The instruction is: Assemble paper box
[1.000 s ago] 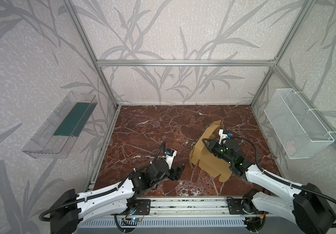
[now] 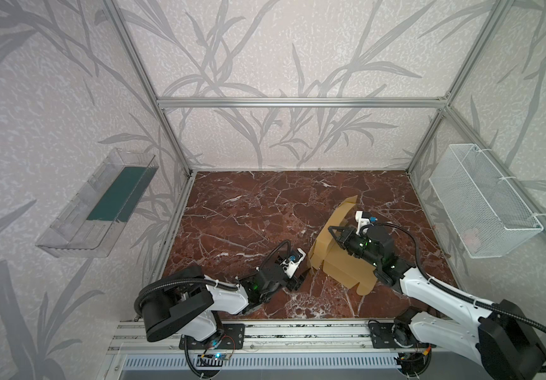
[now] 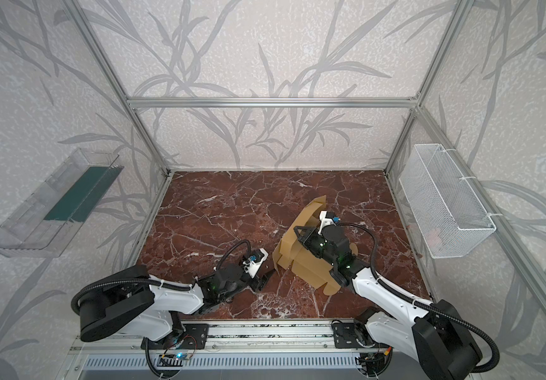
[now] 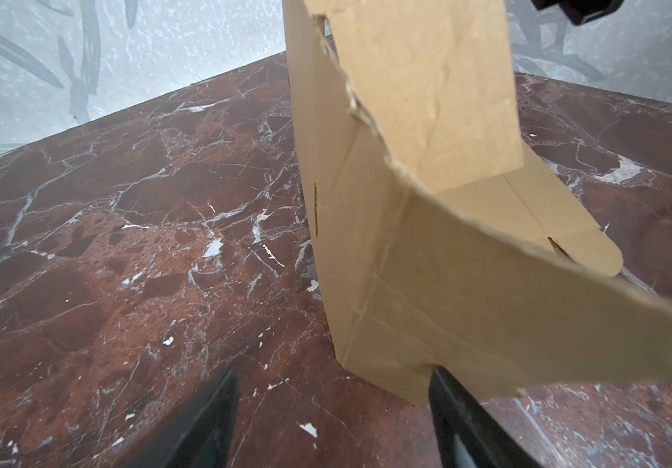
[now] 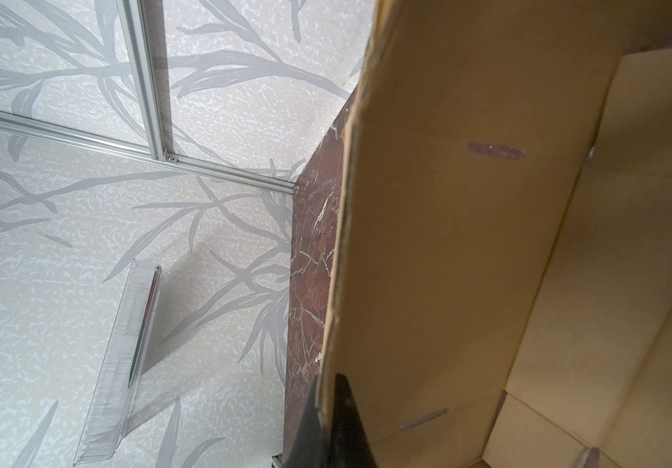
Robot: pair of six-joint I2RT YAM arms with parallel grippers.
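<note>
The brown cardboard box [image 2: 341,253], partly folded with walls raised and flaps spread, stands right of the table's middle. In the right wrist view, my right gripper is shut on the upper edge of a tall box wall [image 5: 445,257], whose thin rim runs between its fingers. My left gripper is part open and low over the table, just left of the box's near corner. Its right finger [image 4: 460,417] overlaps the bottom edge of a near flap [image 4: 499,312]; whether they touch, I cannot tell. Only table shows between the left fingers.
The marble-pattern table [image 2: 241,209] is bare at the left and back. A clear bin with a green base [image 2: 98,202] hangs on the left wall, and a white mesh basket [image 2: 488,199] on the right.
My left gripper has moved right and slightly down, up close to the box's near corner, its wrist turning. The right arm stays put; the box's near-left edge has barely shifted.
</note>
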